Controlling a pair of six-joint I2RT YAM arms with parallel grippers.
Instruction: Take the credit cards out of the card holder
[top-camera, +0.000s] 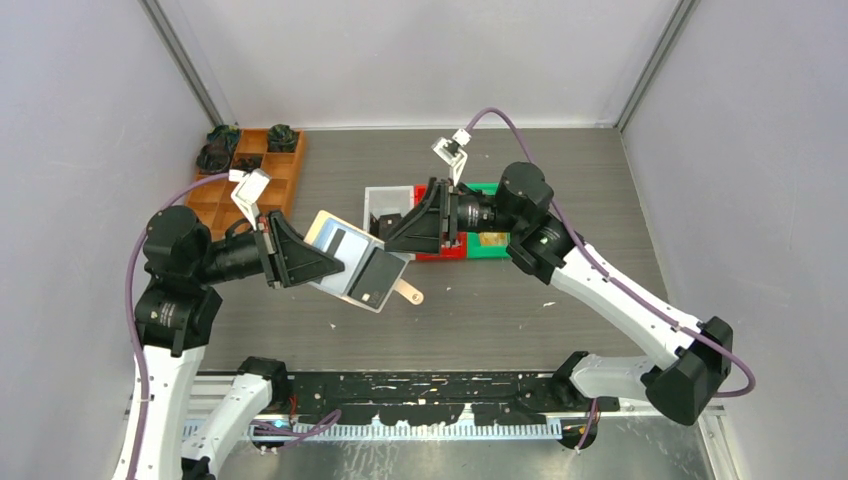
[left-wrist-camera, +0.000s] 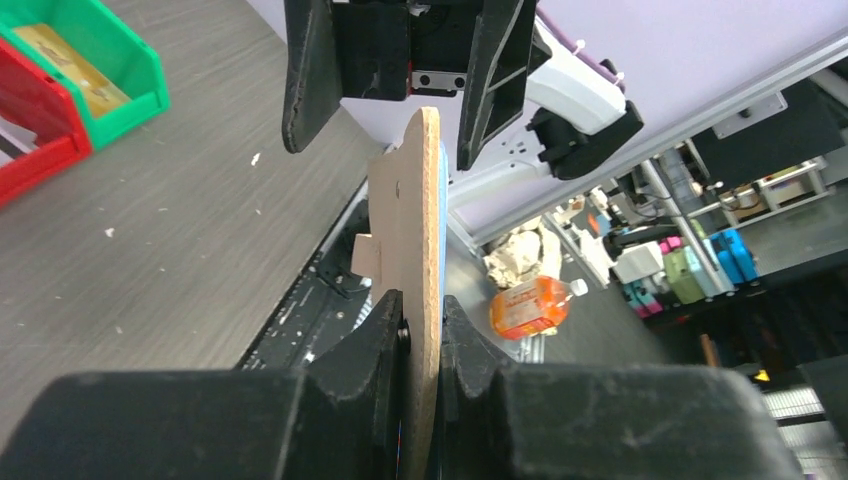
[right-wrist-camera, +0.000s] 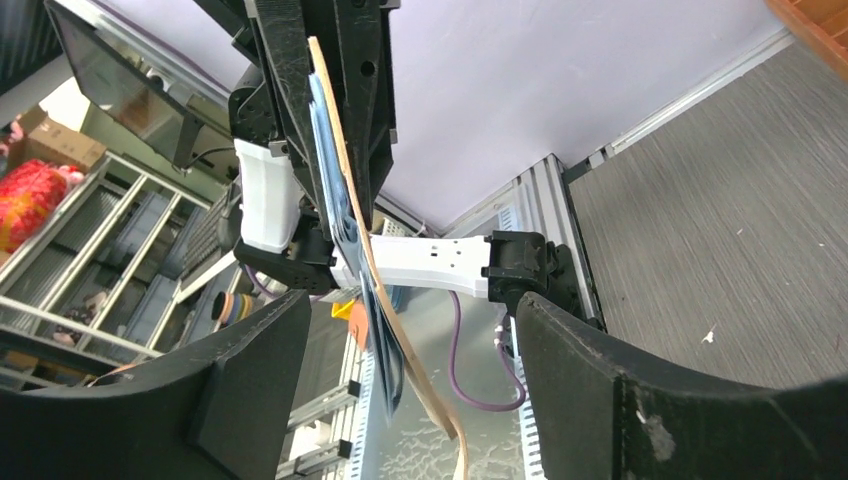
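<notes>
A tan card holder (top-camera: 318, 232) with a light blue inside, a dark grey panel and a short strap hangs in the air between my arms. My left gripper (top-camera: 338, 266) is shut on its left part. Seen edge-on in the left wrist view, the holder (left-wrist-camera: 420, 220) rises from between the left fingers. My right gripper (top-camera: 390, 243) is open at the holder's upper right side. In the right wrist view the thin layered edge of the holder (right-wrist-camera: 372, 270) shows between the spread right fingers, apparently not clamped. How many cards it holds cannot be told.
Behind the right gripper stand a pale bin (top-camera: 388, 196) with dark items, a red bin (top-camera: 432, 254) and a green bin (top-camera: 490, 252). An orange compartment tray (top-camera: 285, 165) with dark bundles is at the back left. The grey floor (top-camera: 480, 330) in front is mostly clear.
</notes>
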